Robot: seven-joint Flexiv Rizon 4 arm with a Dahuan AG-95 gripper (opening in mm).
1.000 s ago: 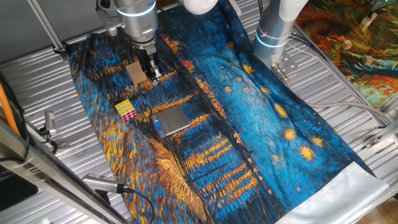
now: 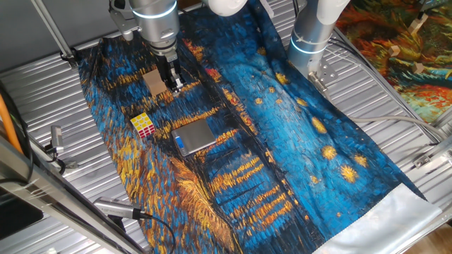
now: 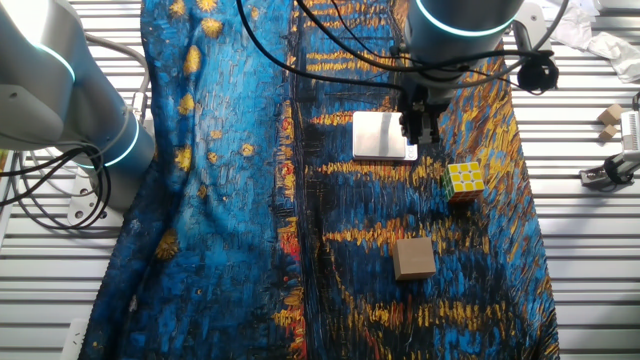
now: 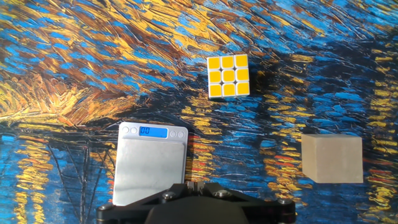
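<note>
My gripper hangs above the cloth, its fingertips together and nothing visible between them. A Rubik's cube (image 4: 228, 76) with a yellow top face rests on the cloth, apart from the gripper. The small silver scale (image 4: 150, 163) lies flat, its lit display at one edge and its plate empty; in the wrist view the gripper covers its lower right corner. A plain tan block (image 4: 331, 158) sits to the right in that view. From the first exterior view, the gripper (image 2: 176, 87) appears beside the block (image 2: 154, 82), beyond the scale (image 2: 193, 137).
A painted cloth (image 2: 240, 176) with some folds covers the slatted metal table (image 2: 49, 99). My own arm's base (image 2: 311, 42) stands at the cloth's far side. Open cloth lies around the three objects. Black cables (image 3: 330, 72) loop near the arm in the second exterior view.
</note>
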